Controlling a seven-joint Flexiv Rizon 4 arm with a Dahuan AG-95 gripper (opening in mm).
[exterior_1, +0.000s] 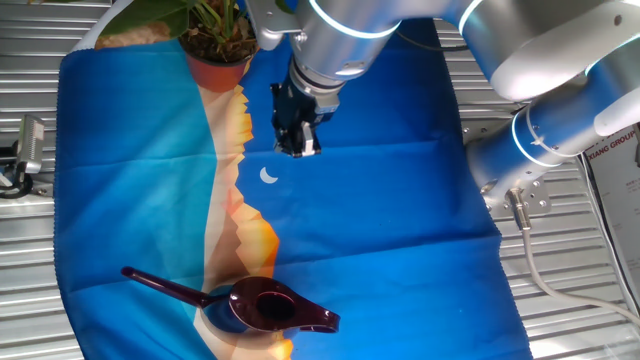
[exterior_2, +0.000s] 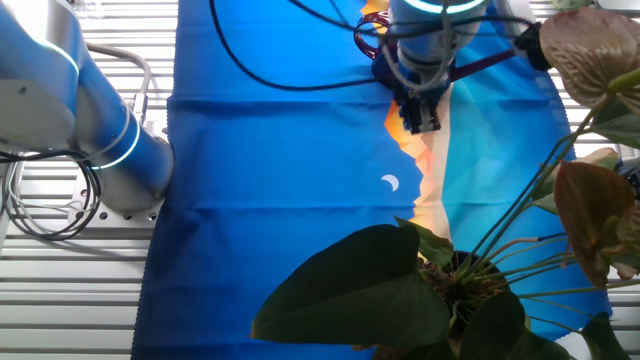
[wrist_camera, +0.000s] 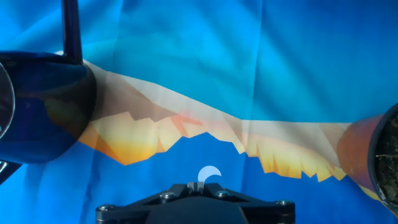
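Note:
With its fingertips together and nothing showing between them, my gripper is shut above the cloth. In exterior view 1 the gripper (exterior_1: 303, 152) hangs near the printed moon, well apart from the objects. A dark red, glossy watering can (exterior_1: 240, 300) with a long thin spout (exterior_1: 165, 286) stands at the front of the cloth. The wrist view cuts off part of this can (wrist_camera: 56, 112) at the left; in exterior view 2 the arm partly hides it. At the back, a brown-orange pot (exterior_1: 218, 75) holds a leafy plant (exterior_1: 222, 30).
A blue cloth (exterior_1: 370, 210) with a printed mountain scene covers the slatted metal table (exterior_1: 30, 260). Large leaves (exterior_2: 350, 295) spread over the cloth beside the pot. A small device (exterior_1: 30, 145) sits at the left edge. The cloth's right half is clear.

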